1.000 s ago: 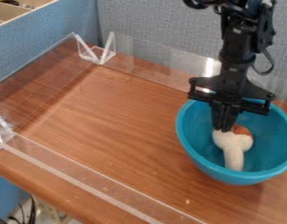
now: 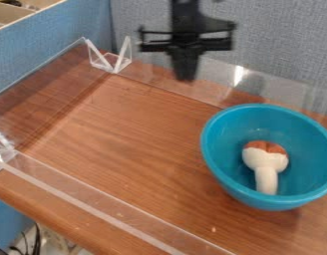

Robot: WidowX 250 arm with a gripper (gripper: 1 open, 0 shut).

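Note:
My gripper (image 2: pixel 183 62) is a dark, motion-blurred shape high at the back centre, raised above the wooden table, left of the blue bowl (image 2: pixel 227 159); it looks shut, with nothing visible between its fingers. A white mushroom-like object with an orange-brown cap (image 2: pixel 266 171) lies inside the bowl at the right of the table.
The wooden table (image 2: pixel 113 134) is clear at left and centre. Clear plastic edging with white corner pieces (image 2: pixel 109 57) runs round it. A grey padded wall stands behind, a blue panel and a wooden box at the left.
My gripper has risen out of the bowl and moved up and to the left. The white object stays in the bowl, now uncovered.

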